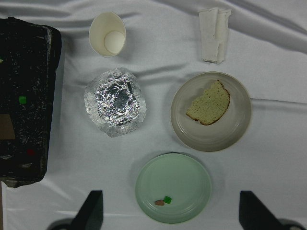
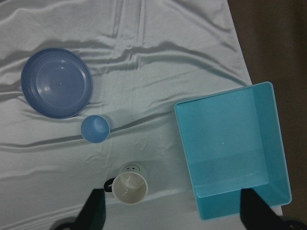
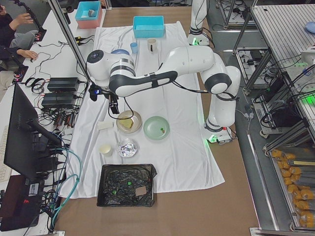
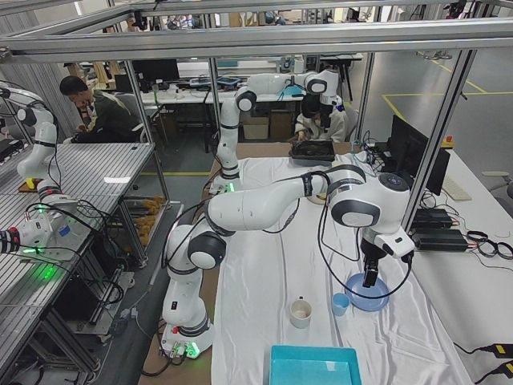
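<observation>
My left gripper hangs open, fingers wide apart, over a beige plate (image 1: 187, 134) with a bread slice (image 1: 208, 103), a green plate (image 1: 172, 182) with small bits, crumpled foil (image 1: 115, 100), a paper cup (image 1: 106, 36) and folded napkins (image 1: 213, 36). My right gripper is open too, above a blue plate (image 2: 56, 81), a blue cup (image 2: 95, 128), a white mug (image 2: 129, 186) with a black handle and a cyan bin (image 2: 225, 139).
A black tray (image 1: 24, 115) lies at one end of the white cloth. A monitor (image 3: 22, 132) and cables crowd the side desk. The cloth's middle is largely clear beneath the arms.
</observation>
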